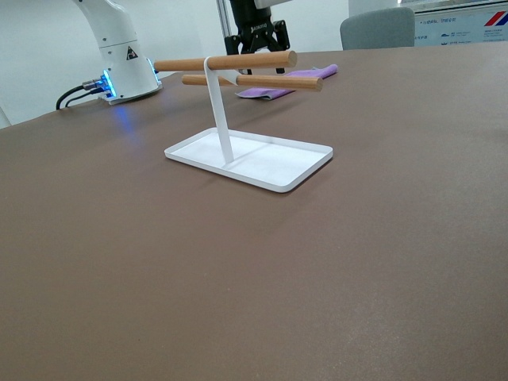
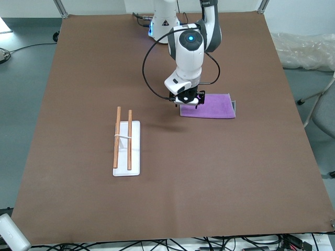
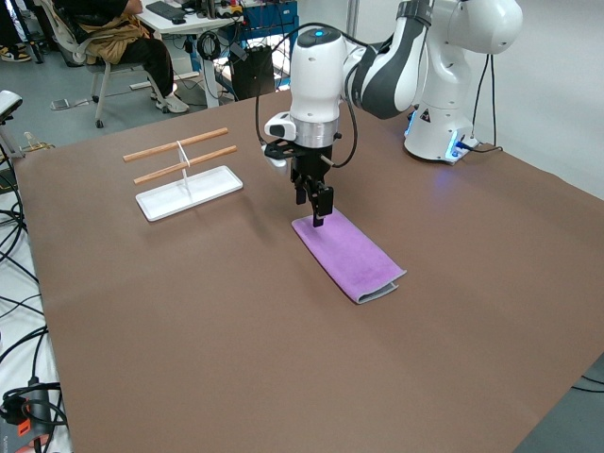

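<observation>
A purple cloth (image 3: 347,257) with a grey edge lies flat on the brown table, also visible in the left view (image 2: 209,109). My black gripper (image 3: 312,200) hangs just above its far end in the right view; in the top view it (image 1: 256,54) appears behind the rack, partly hidden. Whether its fingers hold anything is unclear. A white rack (image 2: 135,151) with two wooden bars (image 1: 254,60) stands apart from the cloth, to the left in the left view.
The table (image 2: 220,178) is otherwise clear around the rack and cloth. My arm's white base (image 3: 436,132) stands at the back. Cables lie along one table edge, and a chair (image 2: 327,110) is beside the table.
</observation>
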